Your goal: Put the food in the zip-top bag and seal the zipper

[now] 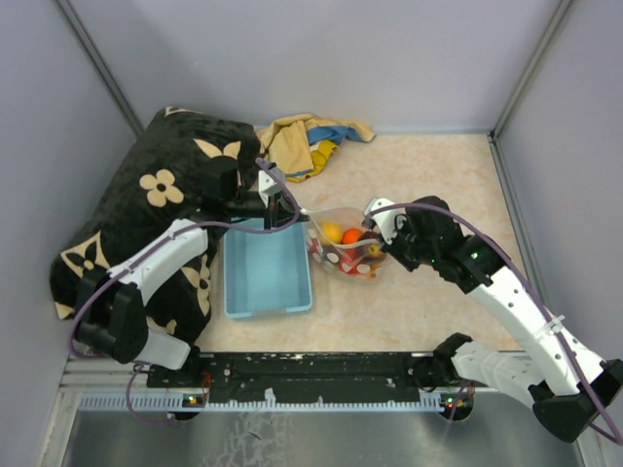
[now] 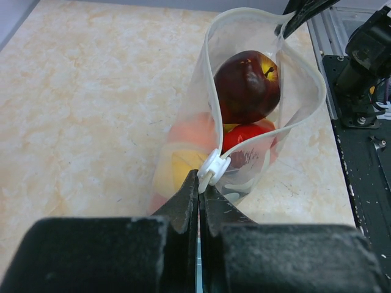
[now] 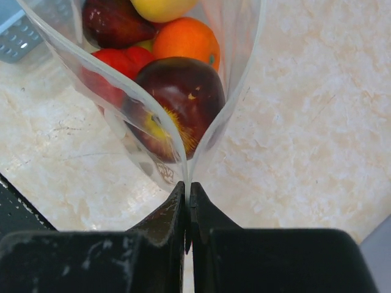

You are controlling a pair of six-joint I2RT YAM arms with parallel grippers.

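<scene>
The translucent bag [image 1: 341,259] holds several fruits: a yellow one [image 1: 331,232], an orange [image 3: 186,46], dark red apples [image 2: 244,85] and red items [image 3: 113,70]. My left gripper is shut on the white zipper slider end [image 2: 213,168] at the bag's left end. My right gripper is closed round the bag's opposite end, the film's edges running between its fingertips. The bag's mouth stands open between the two.
An empty blue bin [image 1: 268,307] stands left of the bag. A dark flowered cushion [image 1: 161,190] fills the left side; yellow cloths [image 1: 290,148] lie at the back. The table is clear at the right rear.
</scene>
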